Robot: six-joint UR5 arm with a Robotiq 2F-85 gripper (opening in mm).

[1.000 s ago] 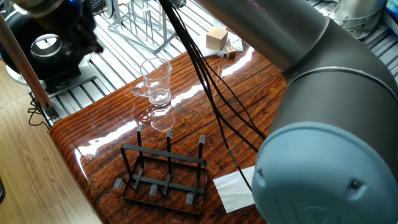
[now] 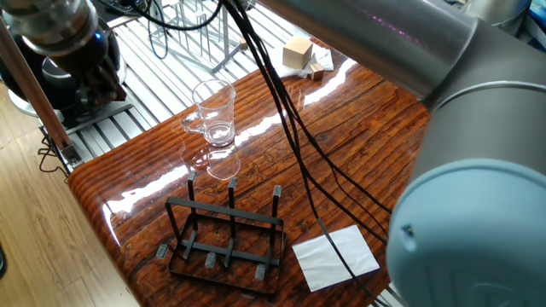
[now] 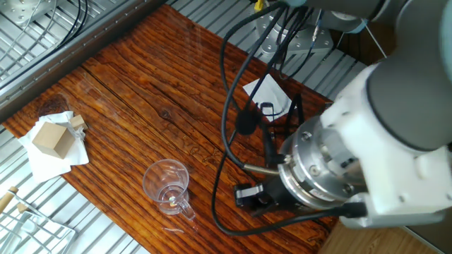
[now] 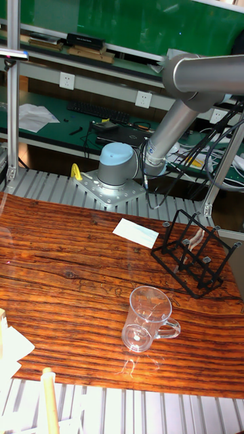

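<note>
A clear mug [image 2: 217,115] stands upright on the wooden table, its handle toward the black rack's side in the third exterior view, where the mug [image 4: 146,319] shows whole. The black wire rack [image 2: 226,247] stands near the table edge, empty of mugs; in the second exterior view my arm partly covers it. My gripper [image 2: 104,89] is dark and blurred at the upper left of the first view, apart from the mug. From above, the gripper [image 3: 256,176] appears beside the mug [image 3: 167,186], with a gap between them. Whether the gripper is open or shut is unclear. The third view does not include it.
A white sheet [image 2: 335,257] lies by the rack. A wooden block [image 3: 54,140] and a smaller block [image 3: 78,123] rest on white paper at another table edge. Black cables [image 3: 224,113] hang from my arm over the table. Much of the tabletop is bare.
In the first view, my gripper has moved lower in the picture, and the large arm joint has shifted to the right. The hanging cables have swung too. Mug, rack and blocks have stayed put.
</note>
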